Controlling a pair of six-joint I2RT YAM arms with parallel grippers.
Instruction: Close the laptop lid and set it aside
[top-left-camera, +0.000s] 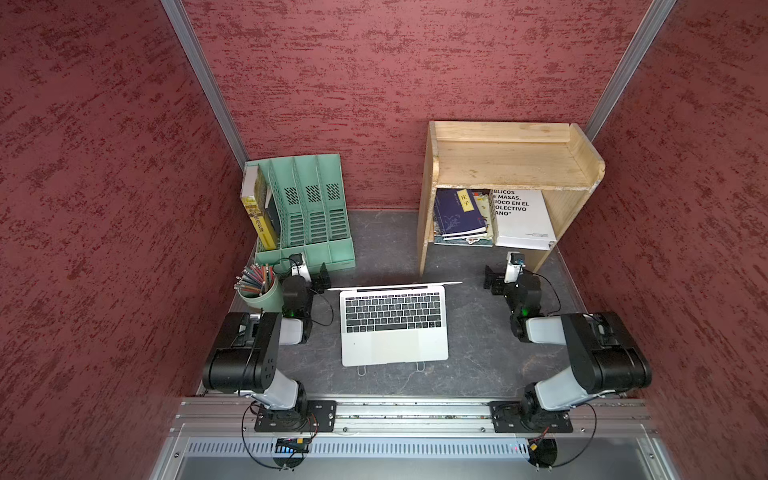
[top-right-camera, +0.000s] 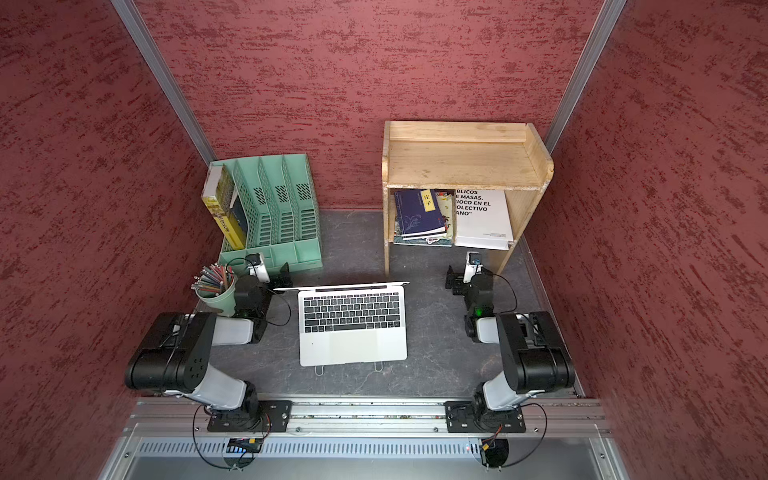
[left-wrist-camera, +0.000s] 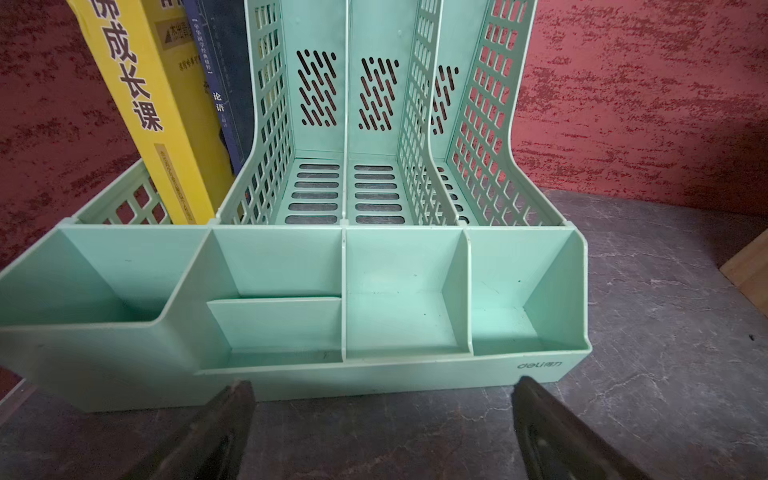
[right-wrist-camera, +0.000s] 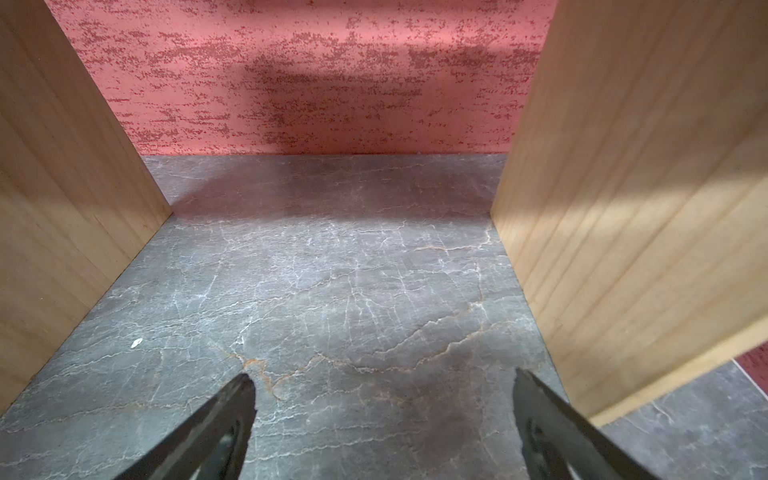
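A silver laptop (top-left-camera: 393, 345) (top-right-camera: 353, 345) sits open at the front centre of the table, keyboard up, its lid seen edge-on as a thin strip along the back. My left gripper (top-left-camera: 316, 276) stands just left of the lid, facing the green organiser, open with nothing between its fingers. My right gripper (top-left-camera: 497, 276) is to the right of the laptop, apart from it, facing the space under the wooden shelf, also open and empty.
The green organiser (top-left-camera: 314, 249) with books stands back left, a pen cup (top-left-camera: 264, 297) before it. The wooden shelf (top-left-camera: 512, 164), holding books, stands back right with bare floor beneath. Table space (top-left-camera: 480, 360) is clear right of the laptop.
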